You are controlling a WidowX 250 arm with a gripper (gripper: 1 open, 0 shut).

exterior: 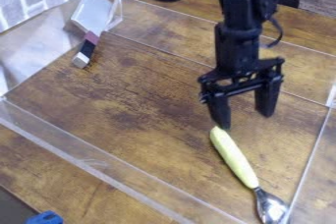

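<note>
The black gripper point(243, 110) hangs open over the wooden table point(118, 110), its two fingertips just above and behind the upper end of a spoon with a pale yellow handle point(234, 159). The spoon lies on the table with its silver bowl point(272, 206) toward the front right. Nothing shows between the fingers.
A white object point(92, 12) with a dark and pink strip lies at the back left, near a piece of clear plastic. A blue object point(43, 217) sits at the bottom left corner. The middle and left of the table are otherwise clear.
</note>
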